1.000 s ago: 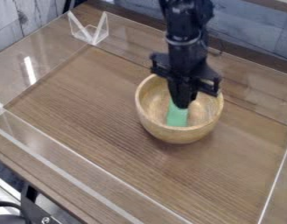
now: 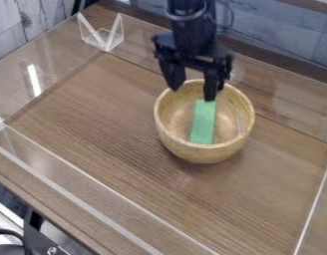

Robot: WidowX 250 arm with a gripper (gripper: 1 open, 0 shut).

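Note:
A wooden bowl (image 2: 230, 108) sits right of the middle of the table, with a light green rectangular block (image 2: 202, 123) lying inside it. My dark gripper (image 2: 193, 80) hangs over the back of the bowl, open, its fingers pointing down above the rim, with nothing seen between them.
A clear, angular plastic piece (image 2: 103, 32) stands at the back left, and another (image 2: 0, 125) at the left edge. The wooden table (image 2: 87, 149) has free room left, front and right. Dark cables (image 2: 13, 239) lie at the lower left corner.
About a second ago the gripper was lower, closer to the block. The bowl and block look essentially unmoved.

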